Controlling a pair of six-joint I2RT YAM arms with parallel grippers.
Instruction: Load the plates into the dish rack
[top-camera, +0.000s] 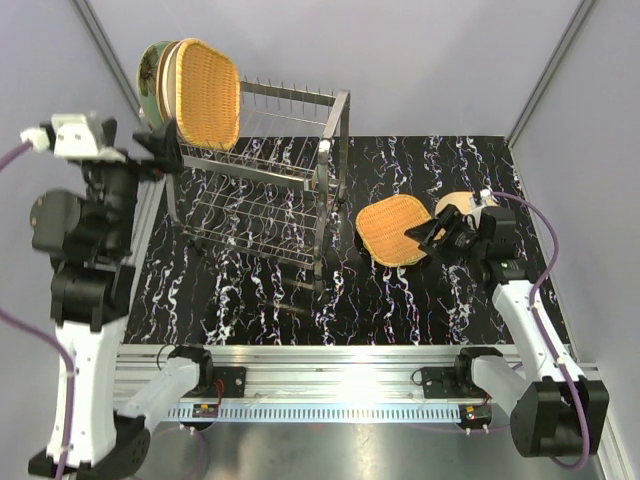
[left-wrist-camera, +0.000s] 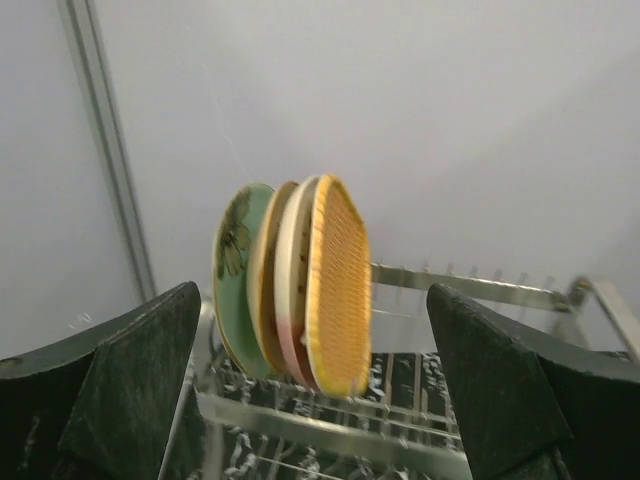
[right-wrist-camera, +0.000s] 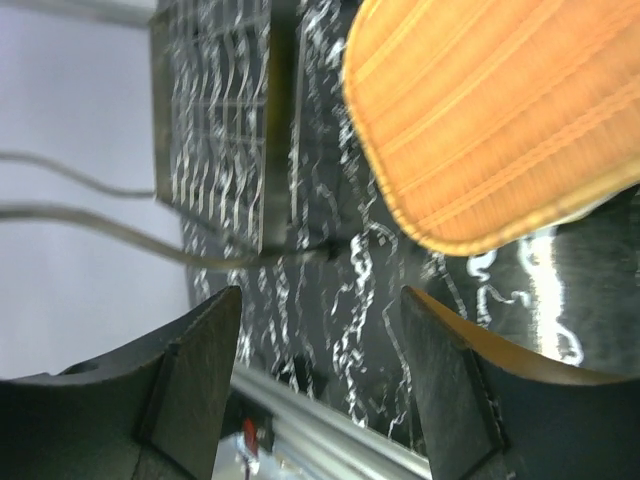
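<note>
Several plates stand on edge side by side at the left end of the rack's upper tier: a green one (left-wrist-camera: 230, 290) with a floral pattern, two pale ones, and a woven yellow plate (top-camera: 207, 95) on the right. The metal dish rack (top-camera: 250, 172) holds them. My left gripper (top-camera: 130, 140) is open and empty, back from the plates, which show beyond its fingers (left-wrist-camera: 135, 375) in the left wrist view. Another woven yellow plate (top-camera: 392, 230) lies on the dark table. Close by its right side, my right gripper (top-camera: 430, 235) is open, with nothing between its fingers.
A pale tan plate (top-camera: 458, 201) lies behind the right gripper, partly hidden by it. The rack's upper tier is empty right of the plates, and its lower tier is bare. Black marbled table (top-camera: 390, 310) is clear in front of the yellow plate.
</note>
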